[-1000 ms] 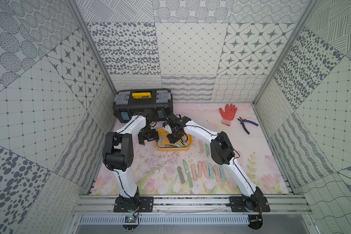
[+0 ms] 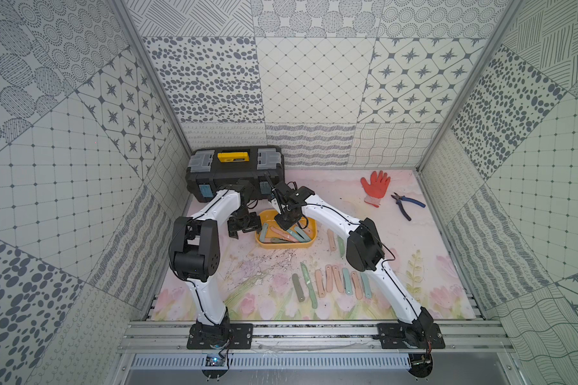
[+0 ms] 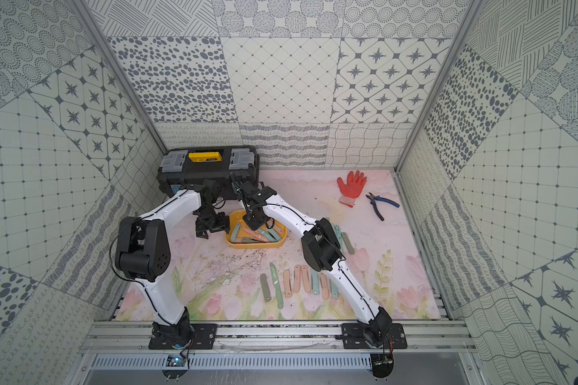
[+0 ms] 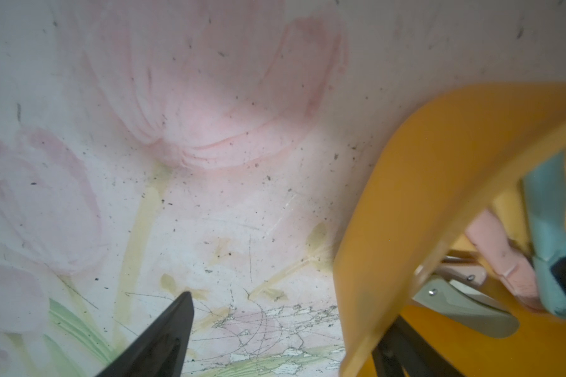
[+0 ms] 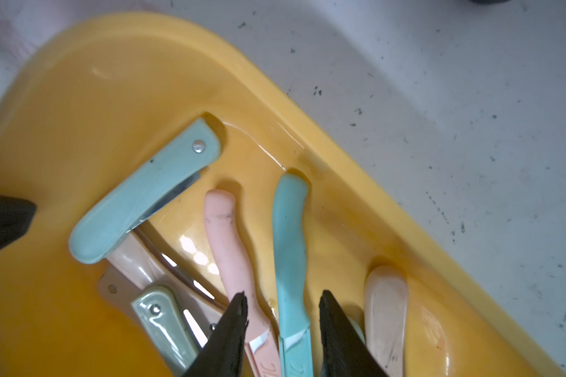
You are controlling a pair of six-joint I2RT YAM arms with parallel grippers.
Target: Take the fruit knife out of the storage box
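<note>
The yellow storage box point(image 2: 285, 243) holds several folding and fruit knives in pink, teal, grey and green. In the right wrist view a teal knife point(image 5: 289, 251) lies beside a pink knife point(image 5: 228, 248), with my right gripper open above their lower ends, nothing visibly held. My left gripper is at the box's left wall, its fingers apart, one outside and the other partly hidden by the wall. A teal folding knife point(image 5: 144, 188) lies near the box's rounded corner.
A black toolbox point(image 2: 234, 170) stands behind the box. A red glove point(image 2: 375, 186) and pliers point(image 2: 404, 205) lie at the back right. Several knives point(image 2: 329, 279) are laid out along the front of the table.
My right gripper has shifted slightly up and back over the box since a second ago, showing more of the knives. The left arm looks unchanged.
</note>
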